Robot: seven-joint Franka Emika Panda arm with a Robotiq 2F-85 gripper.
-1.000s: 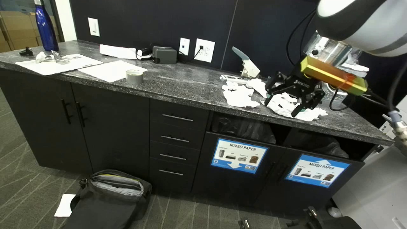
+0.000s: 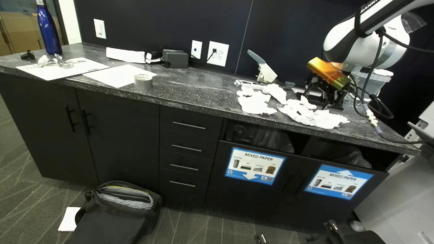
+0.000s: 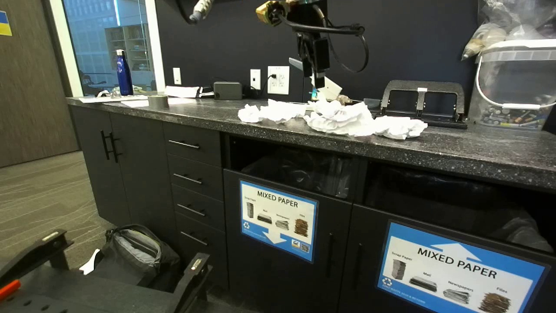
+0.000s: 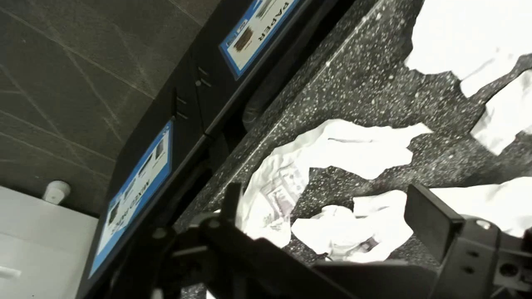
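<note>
Several crumpled white papers lie on the dark speckled counter [image 2: 195, 87], among them a left piece [image 2: 255, 102] and a wider one [image 2: 315, 116] near the front edge. My gripper is open, its two fingers wide apart. In the wrist view, a small crumpled paper [image 4: 359, 231] shows between the fingers, on the counter below, and a longer printed paper [image 4: 279, 192] curves beside it. From exterior view 2, the gripper [image 3: 316, 83] hangs above the papers [image 3: 339, 117], clear of them. Nothing is held.
Behind the papers stand a black hole punch [image 3: 422, 99] and a clear bucket [image 3: 513, 99]. A pale, upright device [image 2: 266, 72] is near the wall. Below the counter are open bin slots [image 2: 260, 136] with mixed paper signs. Tape [image 2: 143, 81] and flat sheets [image 2: 120, 75] lie left; bare counter separates them.
The arm has swung back toward the wall and its wrist has turned, so the gripper no longer covers the wider paper in exterior view 1. The papers look unmoved.
</note>
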